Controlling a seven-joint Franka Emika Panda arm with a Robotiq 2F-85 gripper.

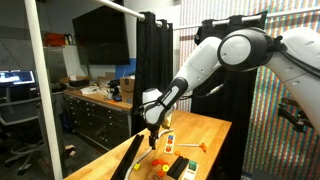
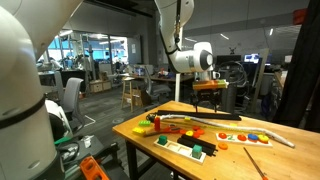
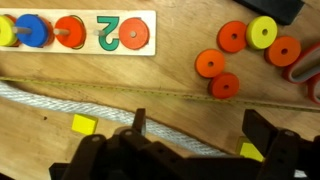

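My gripper is open above the wooden table, its fingers wide apart with nothing held between them. In the wrist view, a yellow block lies partly hidden beside the right finger. Another yellow block rests further left, below a white rope that runs slantwise under the gripper. Several orange discs and a yellow disc lie loose beyond the fingers. The counting board, with colored rings on it, is at upper left. Exterior view 2 has the gripper over the far part of the table.
A thin ruler-like strip crosses the table between the rope and the discs. Long black bars lie along one side. A white tray with green blocks sits at the near edge. Bare wood shows on the right.
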